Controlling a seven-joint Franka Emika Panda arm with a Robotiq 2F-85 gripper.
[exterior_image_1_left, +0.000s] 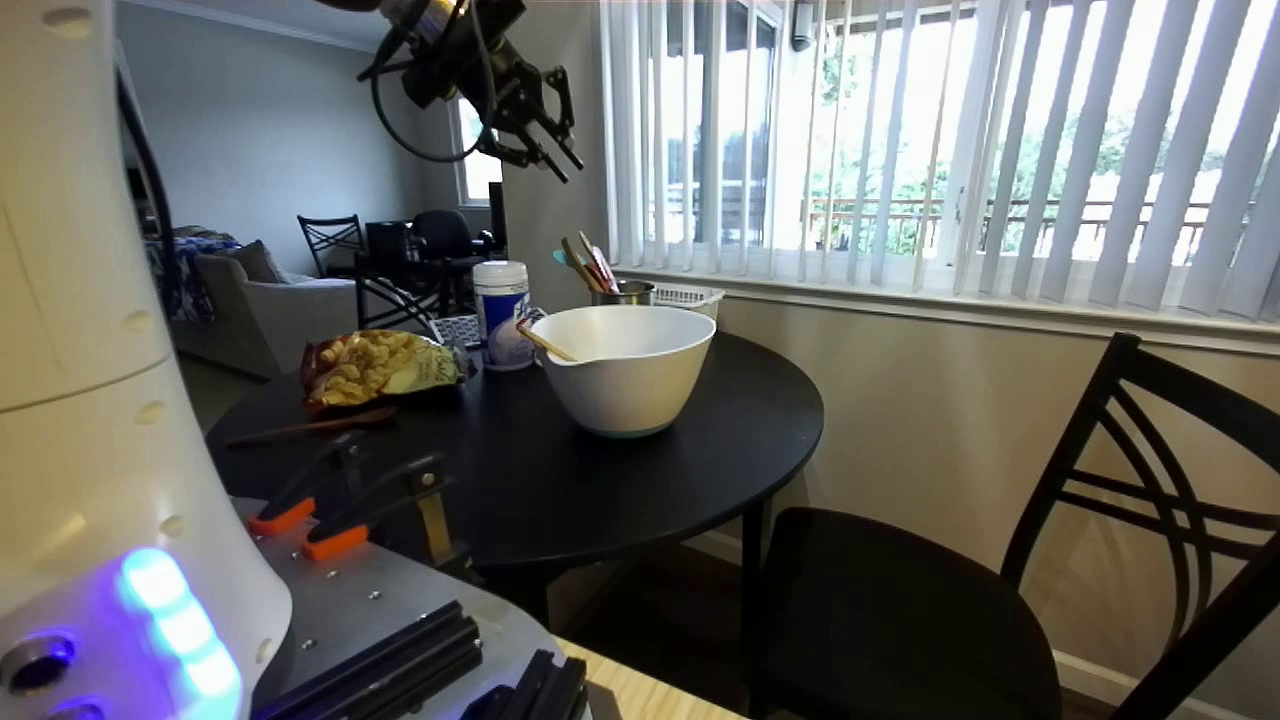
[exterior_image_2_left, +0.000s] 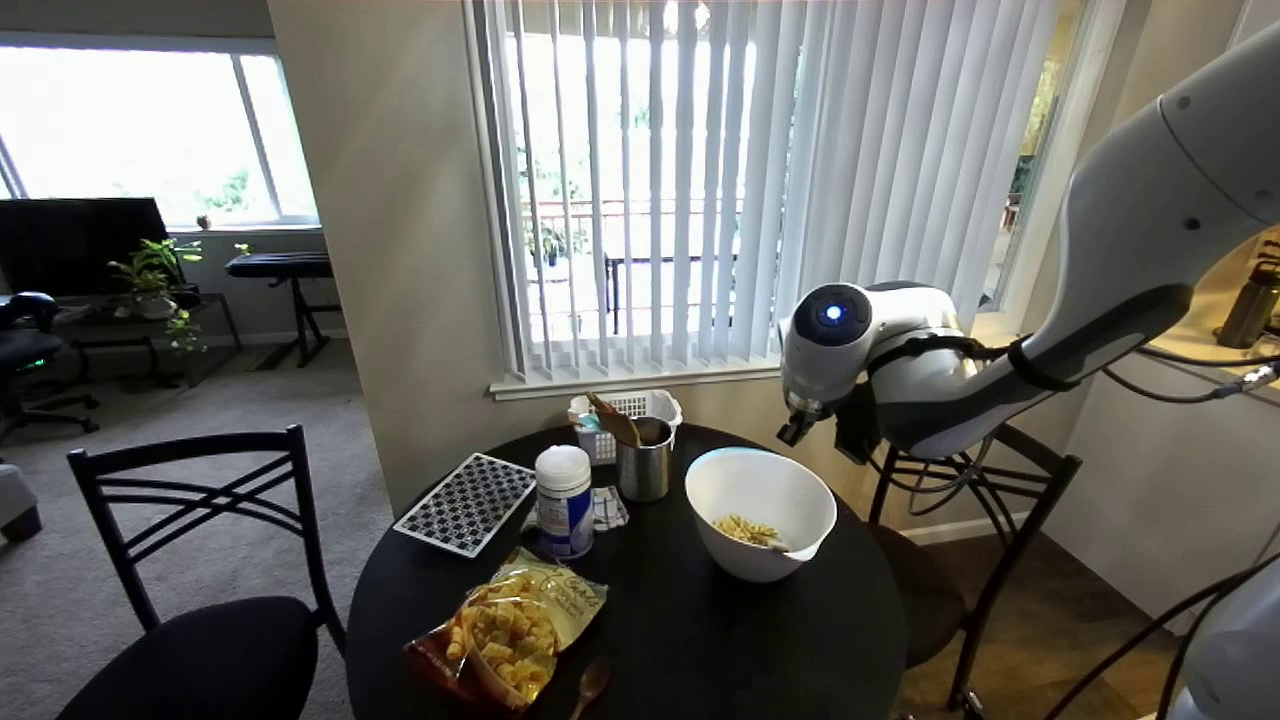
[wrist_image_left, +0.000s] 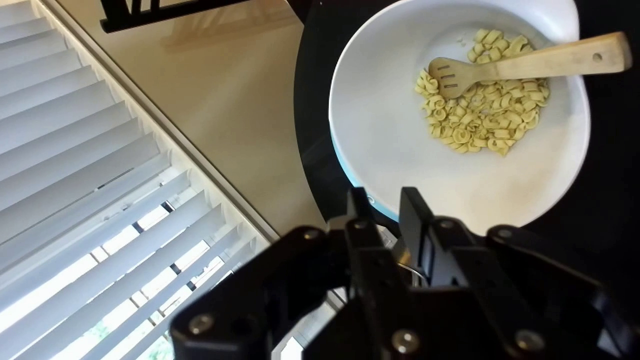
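Note:
My gripper (exterior_image_1_left: 573, 170) hangs in the air above the black table, higher than the bowl. Its fingers are part open, with a gap and nothing between the fingers in the wrist view. The white bowl (exterior_image_1_left: 624, 372) stands upright on the table, holding curled yellow pasta (wrist_image_left: 480, 117) at its bottom. A slotted wooden spoon (wrist_image_left: 534, 63) leans in it, head on the pasta and handle resting across the rim by the spout. Exterior view 2 hides my fingertips partly behind the wrist.
Left of the bowl are a white-lidded canister (exterior_image_2_left: 564, 502), a metal utensil holder (exterior_image_2_left: 645, 461) and an opened snack bag (exterior_image_2_left: 510, 630). A dark spoon (exterior_image_2_left: 590, 684) lies near the bag. The window blinds (exterior_image_1_left: 912, 144) rise behind the table.

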